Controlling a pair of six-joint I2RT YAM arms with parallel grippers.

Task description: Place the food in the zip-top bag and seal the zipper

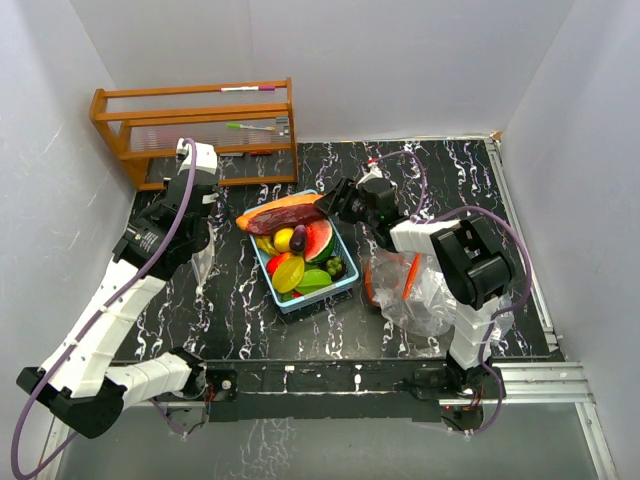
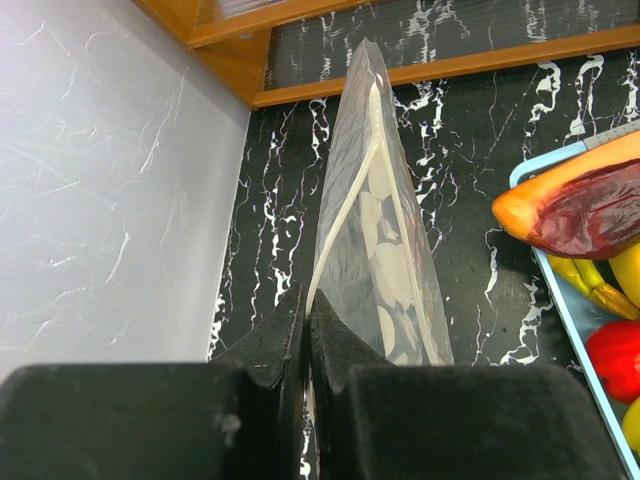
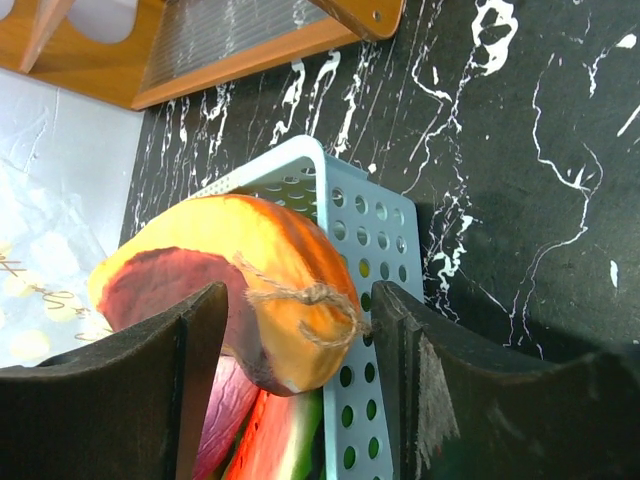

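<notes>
The clear zip top bag (image 2: 375, 230) hangs in front of my left gripper, which is shut on its edge; in the top view only a strip of the bag (image 1: 203, 264) shows below the arm. A long orange and dark-red food piece (image 3: 190, 240) lies across the far end of the blue basket (image 3: 375, 215). My right gripper is part open, its fingers on either side of the piece's stem end. Whether the pads touch it is hard to tell. A watermelon slice (image 1: 319, 241), eggplant (image 1: 299, 238) and star fruit (image 1: 288, 274) lie below it.
Behind the basket stands a wooden rack (image 1: 208, 115) holding pens. Under and beside the right arm lies a heap of clear plastic bags (image 1: 425, 300) with orange food inside. Dark marbled tabletop (image 1: 235, 320) is bare between the left arm and the basket.
</notes>
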